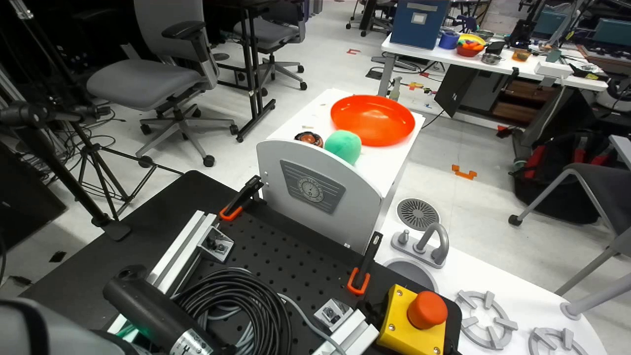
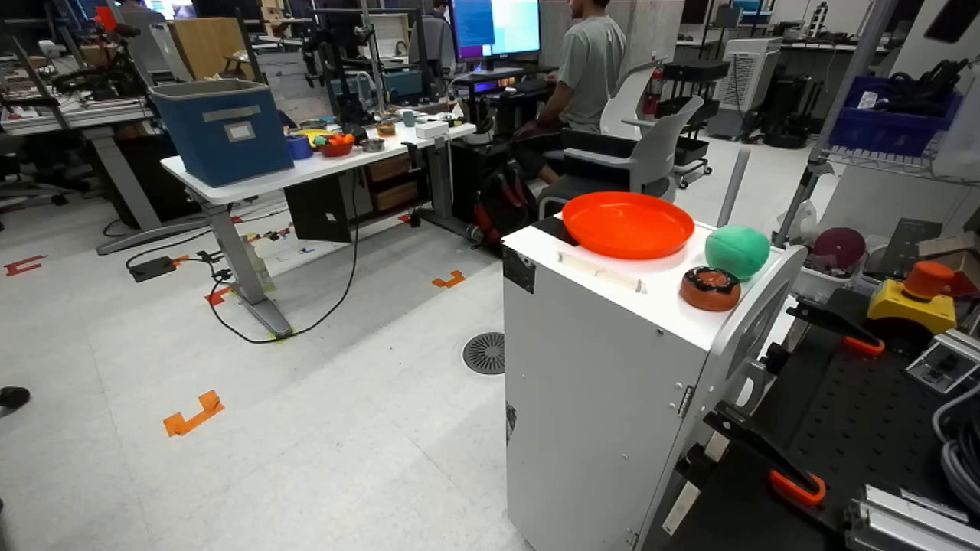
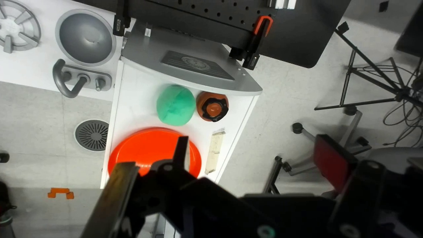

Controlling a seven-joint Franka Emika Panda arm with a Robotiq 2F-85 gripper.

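In the wrist view my gripper stands open, its fingers spread wide and nothing held. Beyond it is a white cabinet top [image 3: 134, 99] carrying three things. A green ball-like object [image 3: 175, 105] lies near the grey backboard. Beside it sits a round orange-brown object with a black top [image 3: 212, 106]. An orange-red plate [image 3: 146, 144] lies farther from the backboard, its lower part hidden behind the gripper. Exterior view 2 shows the same plate [image 2: 627, 225], green object [image 2: 737, 252] and brown object [image 2: 710, 288] resting apart from the gripper, a fingertip of which shows at the top right corner.
The grey backboard [image 1: 319, 192] rises between the cabinet top and the black perforated table [image 1: 284, 242]. Clamps [image 1: 364, 266] grip that table's edge. A toy sink with a faucet [image 1: 426, 242] adjoins it. Tape [image 3: 215, 152] marks the cabinet top near one edge.
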